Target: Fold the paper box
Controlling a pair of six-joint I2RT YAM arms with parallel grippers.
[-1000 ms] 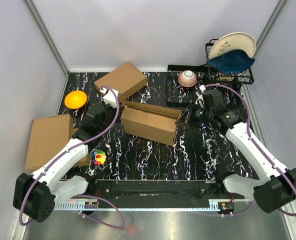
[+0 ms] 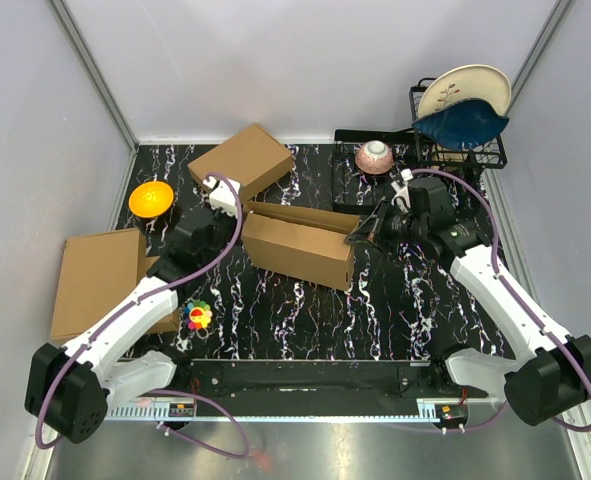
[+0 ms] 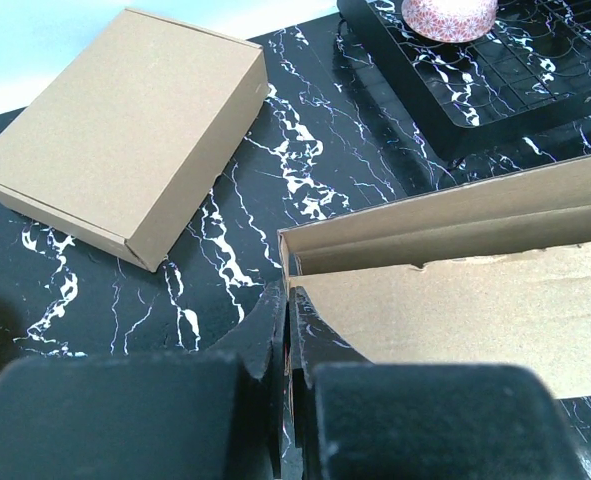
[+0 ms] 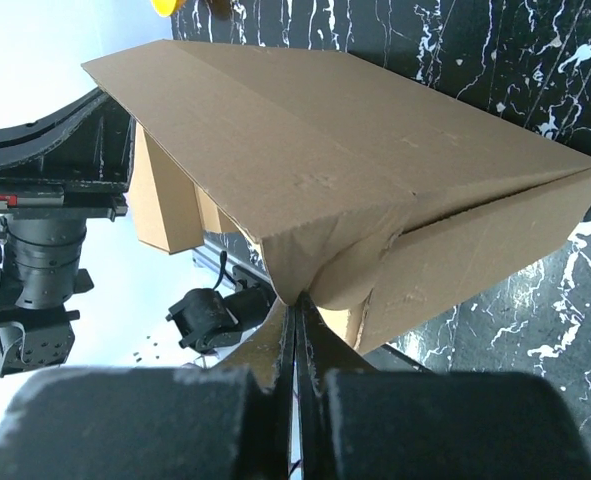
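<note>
The brown paper box (image 2: 295,250) stands in the middle of the table with its long top partly uncovered. At its left end, my left gripper (image 2: 237,212) is shut on the thin end wall; in the left wrist view, a sliver of cardboard shows between the fingers. My right gripper (image 2: 353,238) is shut at the box's right end. Its tips (image 4: 297,305) touch the bent end flaps (image 4: 350,275), with nothing clearly between them. In the right wrist view, the right end is uneven, with a gap beside the curved flap. The box's underside is hidden.
A closed box (image 2: 243,162) lies behind, and another cardboard piece (image 2: 97,285) at the left. A yellow bowl (image 2: 151,199) and a flower-shaped toy (image 2: 199,315) are near the left arm. At the back right stands a dish rack (image 2: 480,155). The front table is clear.
My right gripper has shifted slightly left, against the box's right end. The left arm and the box have hardly moved.
</note>
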